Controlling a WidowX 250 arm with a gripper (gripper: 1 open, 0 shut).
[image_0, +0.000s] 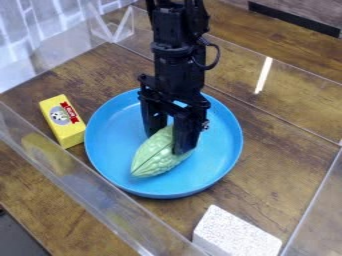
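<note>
A pale green, leafy-textured oblong object lies slanted in a round blue plate at the centre of the camera view. My black gripper reaches down from the top over the plate, its lower end at the upper right end of the green object and shut on it. The fingertips are dark and partly hidden, so their exact contact is hard to see.
A yellow box sits left of the plate. A white speckled block lies at the bottom right. Clear walls border the wooden surface at left, bottom and right. Bare wood is free at the upper right.
</note>
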